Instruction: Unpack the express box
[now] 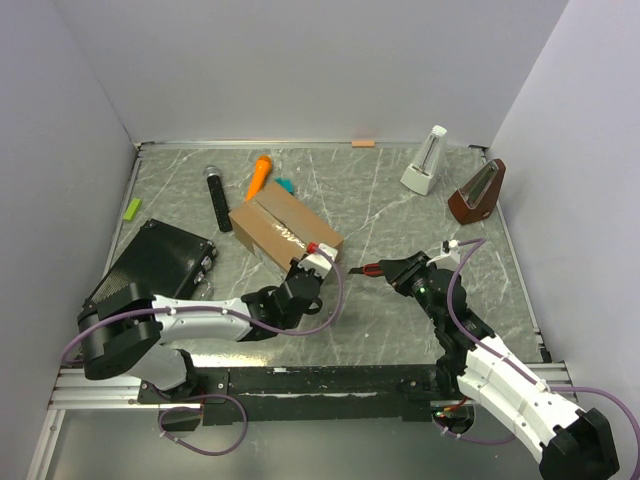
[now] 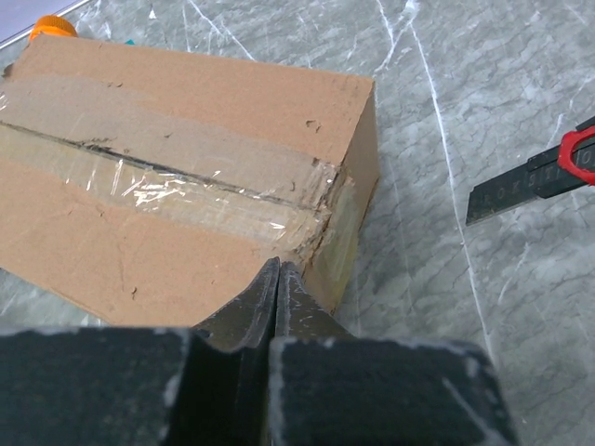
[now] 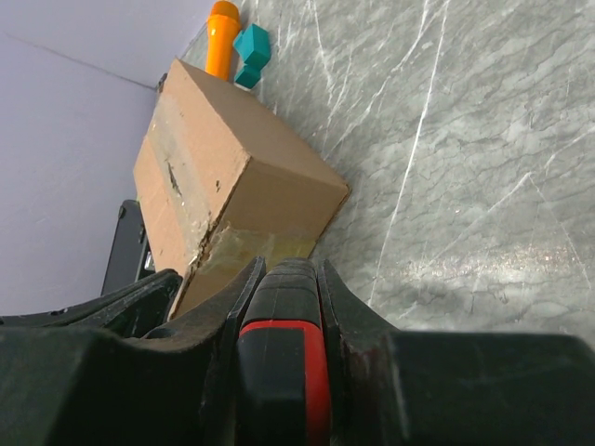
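A taped cardboard box point(image 1: 278, 217) point(image 2: 167, 223) point(image 3: 251, 204) lies on the marble table. My left gripper point(image 1: 310, 262) is at its front right end, fingertips closed together near the tape seam; whether anything is between them is hidden. My right gripper point(image 1: 392, 270) is shut on a red-and-black box cutter point(image 2: 507, 190), whose blade points left toward the box's end, a short gap away from it.
A black case point(image 1: 150, 270), a black microphone point(image 1: 218, 200), an orange microphone point(image 1: 257, 178) and two metronomes point(image 1: 425, 160) point(image 1: 478, 192) stand or lie around the edges. The table's centre right is clear.
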